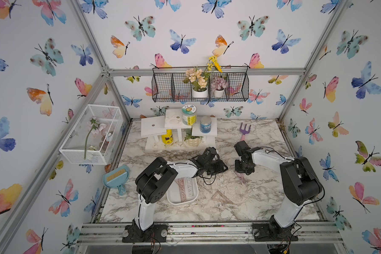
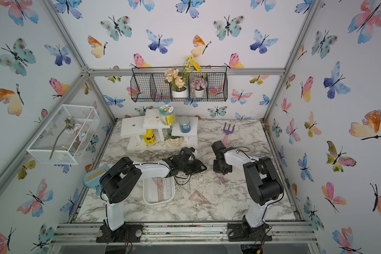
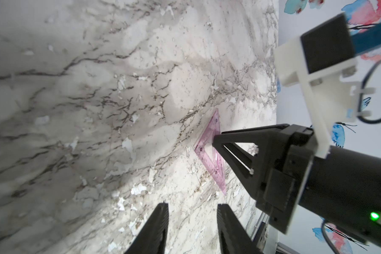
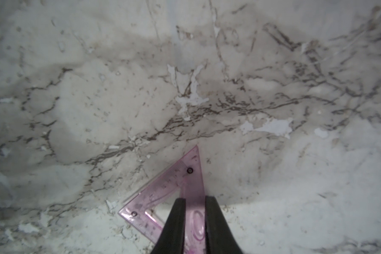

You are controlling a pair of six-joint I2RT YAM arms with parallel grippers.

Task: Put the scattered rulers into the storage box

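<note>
A pink triangular ruler (image 4: 165,186) lies on the marble table under my right gripper. The right fingers stand on either side of one of its arms, a narrow gap apart; whether they touch it I cannot tell. My left gripper is open and empty over the table, to the left of the right one. Another pink triangle ruler (image 1: 221,197) lies flat nearer the front edge. The white storage box (image 1: 183,202) stands beneath the left forearm, with a pink ruler (image 1: 182,188) and a clear ruler (image 1: 190,187) inside.
At the back a white stand (image 1: 155,127) bears cans. A purple fork (image 1: 244,129) lies behind the right gripper. The blue dustpan (image 1: 116,177) is at the left edge. Bare table surrounds the front ruler.
</note>
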